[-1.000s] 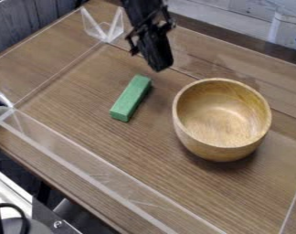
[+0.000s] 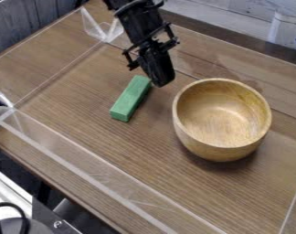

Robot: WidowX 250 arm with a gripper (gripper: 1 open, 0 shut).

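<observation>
My black gripper (image 2: 161, 73) hangs at the upper middle of the camera view, shut, with nothing seen between its fingers. Below and left of it a green block (image 2: 131, 98) lies on the wooden table. To the right and nearer sits a wide wooden bowl (image 2: 221, 132), empty, apart from the gripper.
Bare table (image 2: 78, 146) fills the left and front. A blue object is at the top right edge. Black cable shows at the bottom left corner.
The gripper has come down and toward the camera, closer to the green block and bowl. The block and bowl have stayed put.
</observation>
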